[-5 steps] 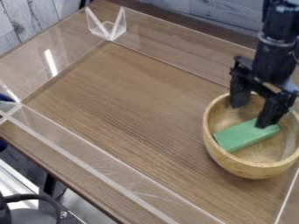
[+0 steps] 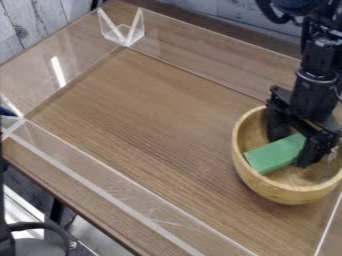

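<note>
My black gripper (image 2: 297,128) reaches down from the upper right into a tan bowl (image 2: 278,192) at the right of the camera view. A green block (image 2: 271,152) lies inside the bowl, with the gripper's lower parts over it and close to its right end. The gripper is open; whether its fingers touch the block I cannot tell, as the dark parts overlap.
The wooden table is largely clear across the middle and left (image 2: 120,110). Clear plastic panels edge it at the top left and lower left. A black object with cables (image 2: 30,240) sits at the bottom left corner.
The gripper has come lower into the bowl, over the green block. The bowl and block look to be in about the same place.
</note>
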